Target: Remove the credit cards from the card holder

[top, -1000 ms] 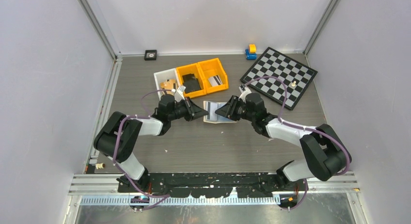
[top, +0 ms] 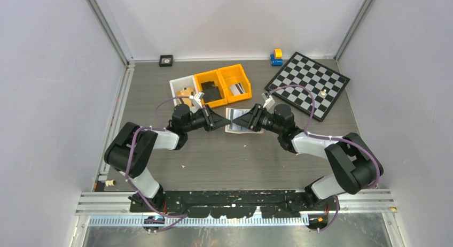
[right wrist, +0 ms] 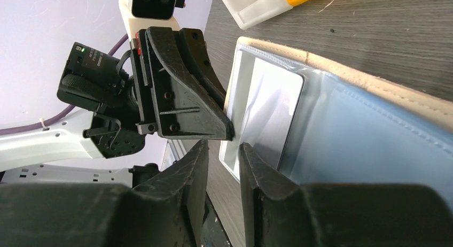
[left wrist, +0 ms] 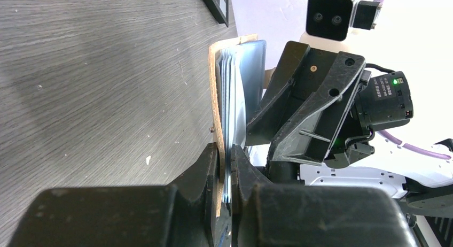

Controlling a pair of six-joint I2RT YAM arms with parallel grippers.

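Observation:
The card holder (top: 229, 128), tan-edged with clear bluish sleeves, is held just off centre between the two arms. My left gripper is shut on its edge, clamping the tan cover and the stacked sleeves (left wrist: 227, 92) together. A white card (right wrist: 272, 102) with a dark edge sits inside a clear sleeve in the right wrist view. My right gripper stands partly open at that sleeve. One of its fingertips (right wrist: 246, 153) is over the card's near part, the other lies past the holder's edge. Whether that fingertip touches the card, I cannot tell.
Behind the holder stand two yellow bins (top: 233, 67), the right one with cards (top: 236, 89) in it, and a white bin (top: 173, 89). A chessboard (top: 307, 85) lies at the back right. The front of the table is clear.
Since a second ago my right gripper has moved left across the holder, towards my left gripper. Over the last second, the holder and my left gripper have shifted slightly right. The left gripper keeps its hold.

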